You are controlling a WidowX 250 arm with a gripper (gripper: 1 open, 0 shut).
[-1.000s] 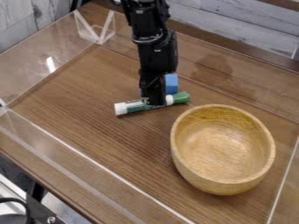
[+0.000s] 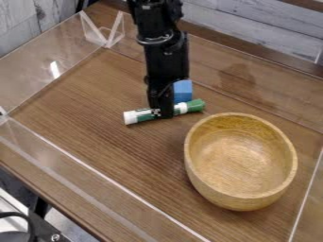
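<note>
My black gripper [image 2: 161, 99] hangs in the upper middle, just above a white-and-green tube [image 2: 139, 116] lying crosswise on the wooden table. Its fingers look shut; the dark shapes make it hard to see what is between them. A small blue block [image 2: 182, 91] sits behind the tube, just right of the gripper.
A large empty tan bowl [image 2: 240, 161] fills the lower right. The wooden table [image 2: 76, 151] is clear on the left and at the back right. A black cable lies at the bottom left corner.
My gripper has risen slightly over the last second. The tube and block look unmoved.
</note>
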